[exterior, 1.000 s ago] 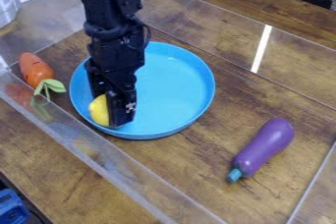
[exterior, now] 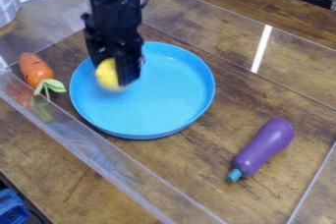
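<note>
A blue plate (exterior: 171,100) lies on the wooden table in the middle of the camera view. My dark gripper (exterior: 110,63), blurred, is over the plate's left part, its fingers around a yellow object (exterior: 108,76), which looks raised slightly; its shape is partly hidden by the fingers. An orange carrot (exterior: 37,69) with green leaves lies left of the plate. A purple eggplant (exterior: 262,147) with a teal stem lies at the lower right.
A clear plastic edge (exterior: 125,179) runs diagonally along the lower left. A small blue object (exterior: 11,208) sits in the bottom left corner. The table's right and upper right are clear.
My gripper has moved upward with the yellow object in it. The plate, carrot and eggplant stay where they were.
</note>
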